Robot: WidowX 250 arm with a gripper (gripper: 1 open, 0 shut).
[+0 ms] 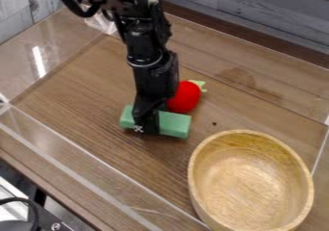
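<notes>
My black gripper (149,121) is down on a green rectangular block (174,124) lying on the wooden table, shut on it near its middle; the fingertips are small and dark against it. A red round object (183,97) sits just behind and right of the gripper, with a small pale yellow-green piece beside it, partly hidden.
A large tan wooden bowl (251,182) stands at the front right. The table (71,105) is clear to the left. A grey plank wall (257,18) runs along the back, and a dark cable lies at the lower left.
</notes>
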